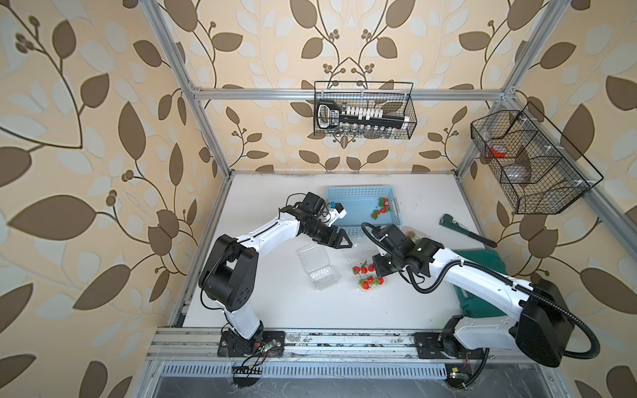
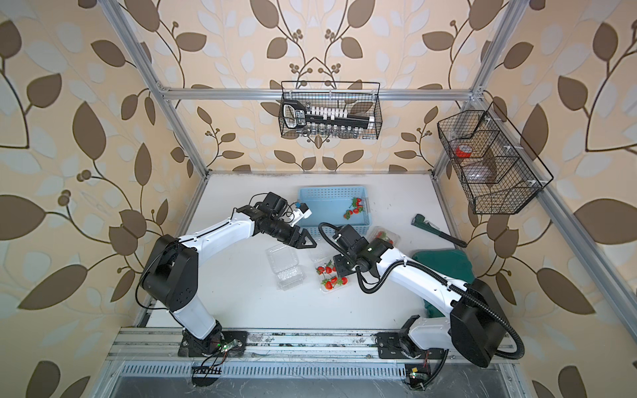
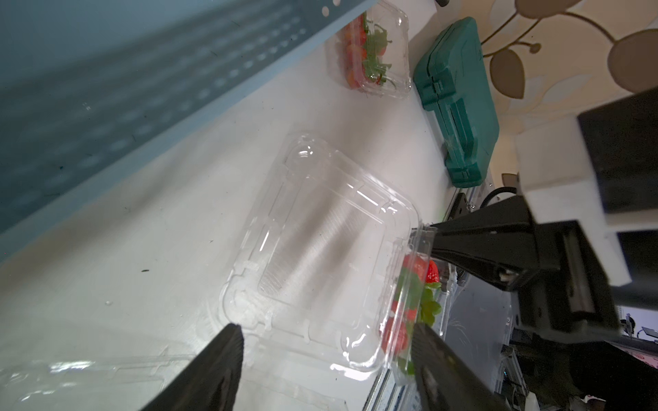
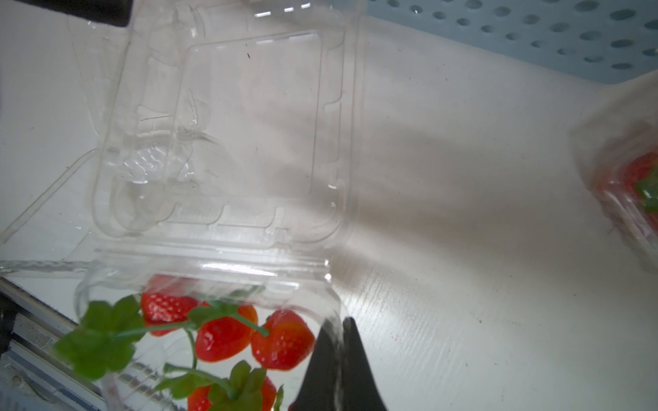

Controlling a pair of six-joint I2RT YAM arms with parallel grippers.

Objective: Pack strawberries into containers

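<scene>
A clear container (image 4: 205,257) holding several strawberries (image 4: 284,339) lies on the table, its empty lid (image 3: 322,239) swung back toward the blue basket. My right gripper is shut at the container's right side, the thin clear wall appearing between its fingertips. Over the lid's far left part, my left gripper (image 1: 343,240) stands open; in the left wrist view its fingers (image 3: 212,370) are apart, the lid's edge just ahead of them. To the left sits an empty open container (image 1: 319,266). Another container with strawberries (image 3: 373,51) rests behind the right arm.
A light blue basket (image 1: 355,191) with several strawberries (image 1: 381,208) in its right part stands at the back. A green case (image 1: 474,301) and a dark green-handled tool (image 1: 467,231) lie on the right. The table's front left is clear.
</scene>
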